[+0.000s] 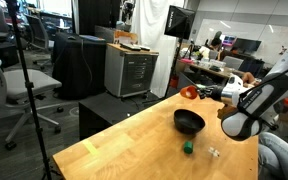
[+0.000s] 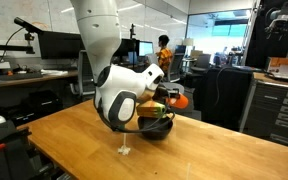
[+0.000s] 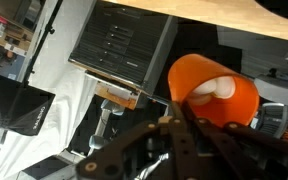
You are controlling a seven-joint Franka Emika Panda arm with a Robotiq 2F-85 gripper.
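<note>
An orange cup [image 3: 206,82] fills the middle of the wrist view, its mouth turned toward the camera, with a few white rounded pieces inside. My gripper [image 1: 203,92] is shut on this cup, which hangs above the table; the fingertips' contact is hard to make out. In exterior view 1 the cup [image 1: 189,92] is above and behind the black bowl [image 1: 189,122]. From the other side, the orange cup [image 2: 181,101] shows just past the bowl [image 2: 156,129], partly behind the arm. The bowl's inside is dark, so its contents cannot be told.
A small green object [image 1: 188,147] stands in front of the bowl, and small white pieces [image 1: 214,153] lie to its right. The wooden table [image 1: 124,150] is mostly clear to the left. A black case [image 1: 102,112] stands at the table's far left edge.
</note>
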